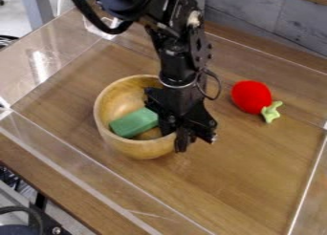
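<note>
My black gripper [186, 125] reaches down from the top over the right side of a tan wooden bowl [115, 143], its fingers at the right rim. It looks shut, though what is between the fingers is hidden by the gripper itself. A green block [133, 122] lies in the bowl's left part, partly hidden behind the gripper.
A red tomato-like object [250, 95] with a pale green top lies to the right on the wooden table [243, 172]. The front right of the table is clear. The table's left edge borders a cluttered floor area.
</note>
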